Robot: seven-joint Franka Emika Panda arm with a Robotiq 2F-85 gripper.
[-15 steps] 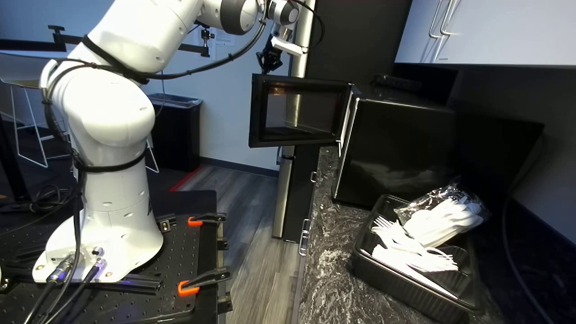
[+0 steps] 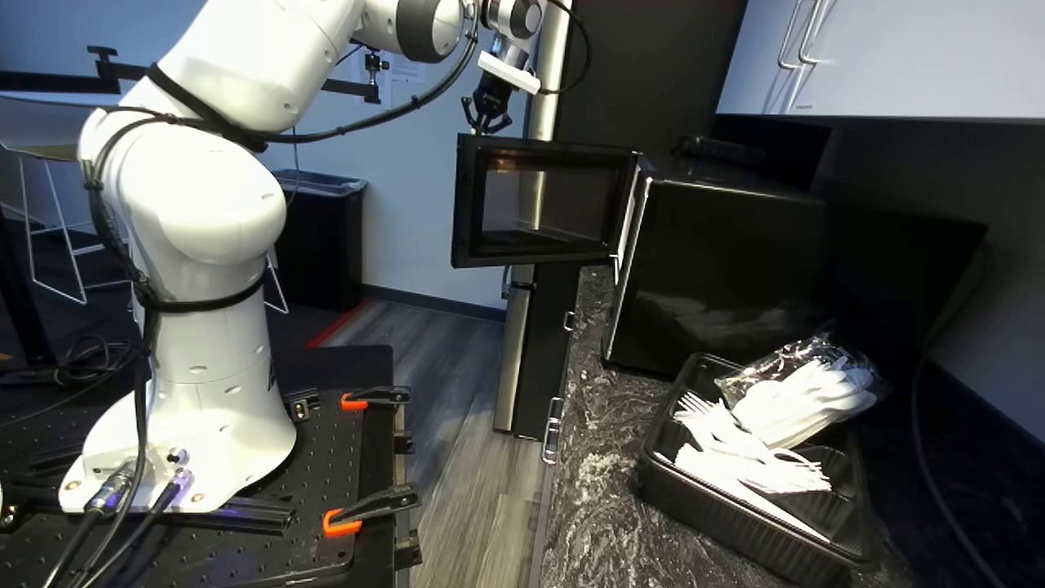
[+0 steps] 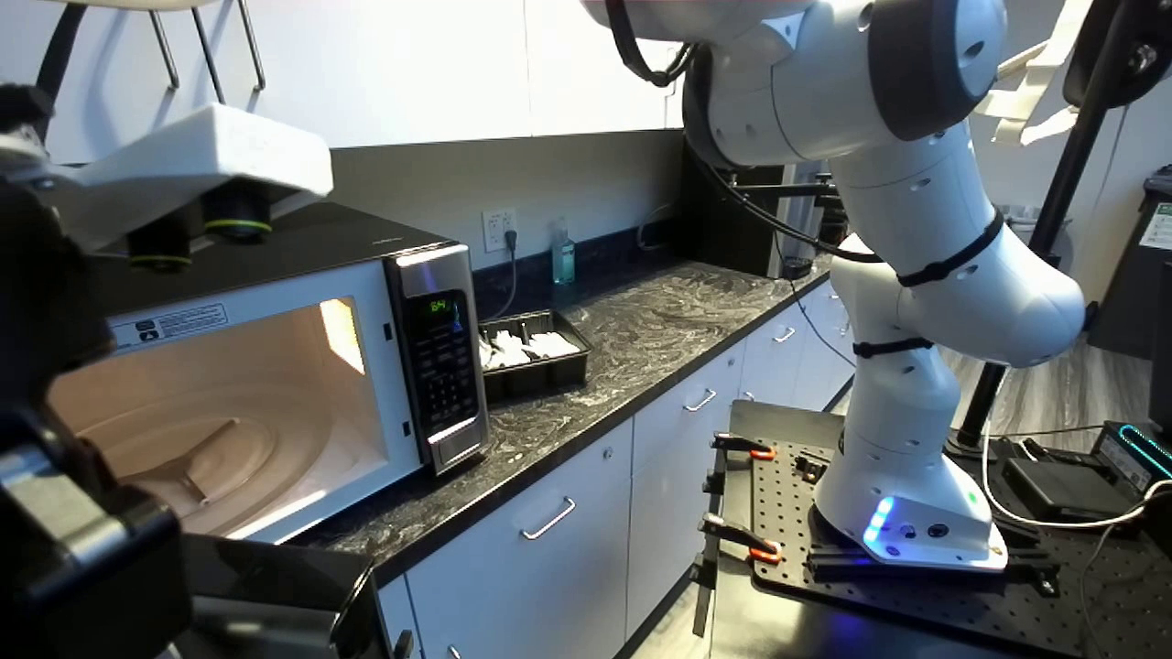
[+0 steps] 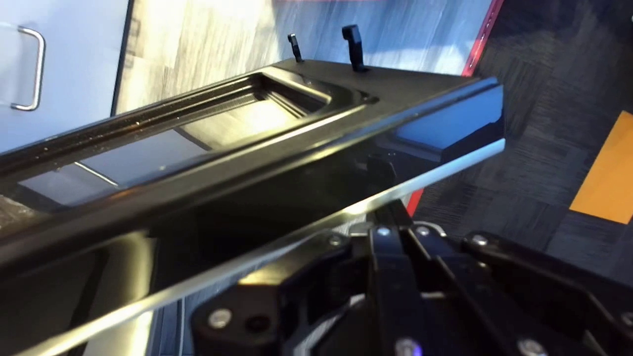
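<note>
The microwave door (image 2: 470,201) stands swung wide open, its window frame facing exterior view 1. My gripper (image 2: 480,128) is shut beside the door's top outer corner, pointing down. In the wrist view the gripper has its two fingers together, with nothing showing between them. The door's edge (image 4: 332,160) runs diagonally just ahead of the fingertips; whether they touch it I cannot tell. Exterior view 2 shows the lit, empty microwave cavity (image 3: 319,439) with the dark gripper body blurred in the left foreground.
On the counter (image 3: 670,307) beside the microwave sits a black tray (image 2: 744,544) of white plastic cutlery. The microwave body (image 2: 725,274) stands to the right of the door. A tall fridge (image 2: 647,78) rises beyond. Clear floor (image 2: 460,490) lies between the arm's base and the counter.
My wrist has turned, so the white camera mount sits farther left and higher and the gripper shows broader side. The fingertips remain near the door's top corner. The door has not moved.
</note>
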